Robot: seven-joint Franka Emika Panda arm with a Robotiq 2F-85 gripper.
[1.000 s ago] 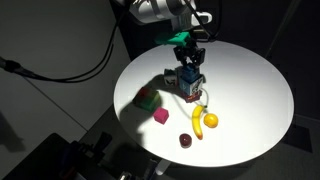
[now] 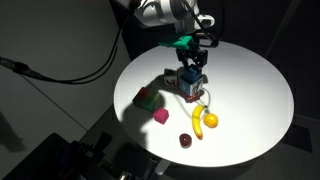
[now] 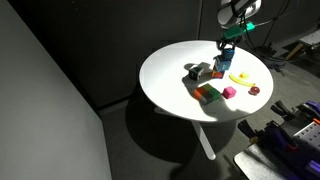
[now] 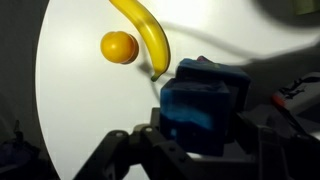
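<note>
A blue cube (image 2: 188, 74) sits at the top of a small stack at the back of the round white table (image 2: 250, 110). Below it is a second blue block (image 2: 187, 88), with something red at the base. The stack also shows in the second exterior view, where the upper blue cube (image 3: 229, 55) is under the arm. My gripper points down around the upper cube, which fills the space between its dark fingers in the wrist view. Whether the fingers press on the cube is too dark to tell.
In front of the stack lie a banana (image 2: 197, 122) and an orange (image 2: 210, 120). A pink cube (image 2: 161, 115), a red-and-green block (image 2: 148, 98) and a dark red round thing (image 2: 185, 140) are nearer the front. The table's right side is clear.
The arm has shifted very slightly above the stack. The stack and the other objects look unmoved.
</note>
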